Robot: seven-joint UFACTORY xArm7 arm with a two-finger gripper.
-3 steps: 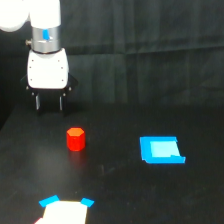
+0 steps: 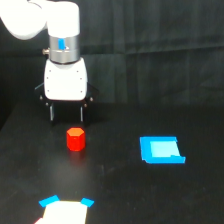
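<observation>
A red block (image 2: 76,139) with a faceted outline rests on the dark table, left of centre. My gripper (image 2: 68,116) is above and behind it in the view, pointing down. Its two dark fingers (image 2: 52,113) stand wide apart, with nothing visible between them. The block appears clear of the fingers, though the depth between them is hard to judge.
To the right lies a pale square (image 2: 163,149) outlined in blue tape (image 2: 146,151). Another pale patch (image 2: 64,213) with blue tape corners is cut off by the bottom edge. Dark curtains (image 2: 150,50) hang behind. The table between block and right-hand square is bare.
My gripper has come lower and further right, closer to the block, and its fingers appear further apart. The block and taped squares have stayed put.
</observation>
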